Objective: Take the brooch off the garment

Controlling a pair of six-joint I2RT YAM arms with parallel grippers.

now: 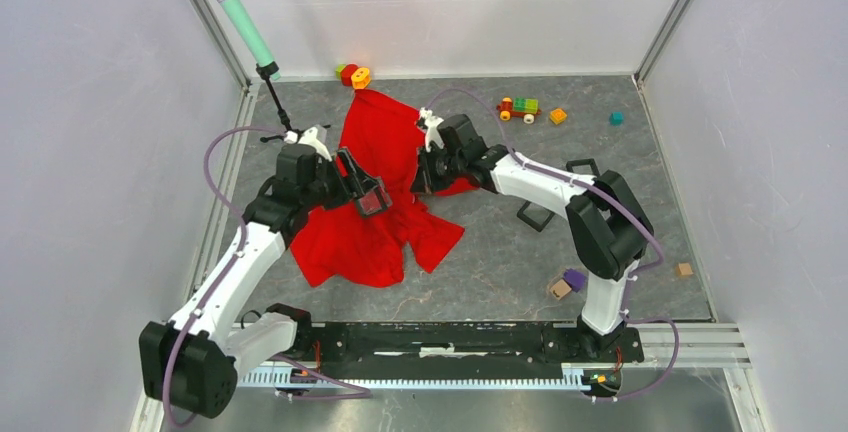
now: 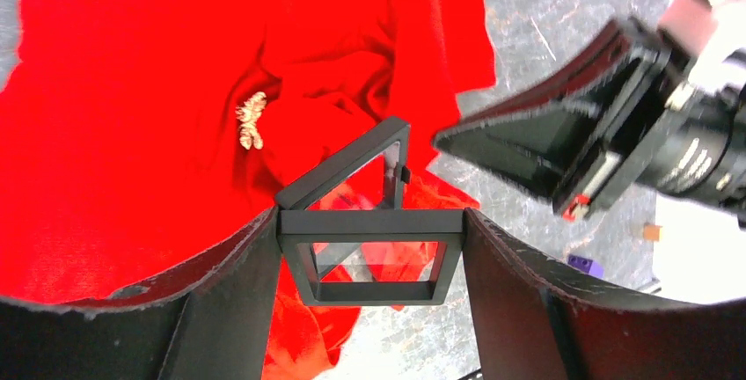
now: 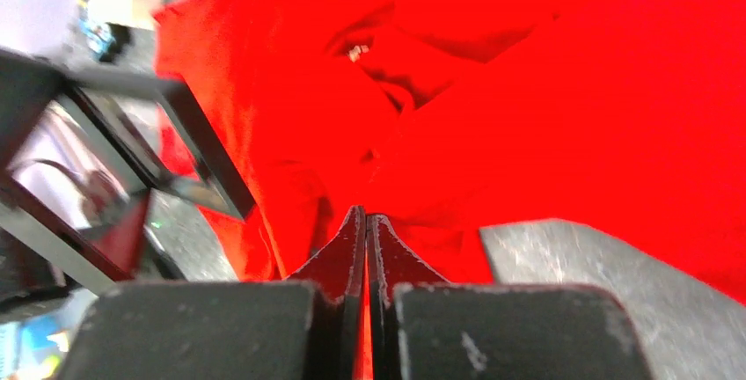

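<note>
The garment is a red cloth (image 1: 350, 242) spread in folds on the grey floor. A small gold brooch (image 2: 251, 120) lies on it near a fold in the left wrist view; the right wrist view shows only a gold speck (image 3: 356, 52) in a crease. My left gripper is shut on a black open-sided frame (image 2: 371, 292), held above the cloth. To its right, my right gripper is shut with the cloth's edge pinched between its fingertips. From above, the brooch cannot be made out.
Two dark frames (image 1: 535, 215) lie on the floor near the right arm. A toy train (image 1: 518, 109) and loose blocks (image 1: 574, 279) are scattered to the right. A green lamp on a tripod (image 1: 240, 17) stands behind the left arm. Floor in front of the cloth is clear.
</note>
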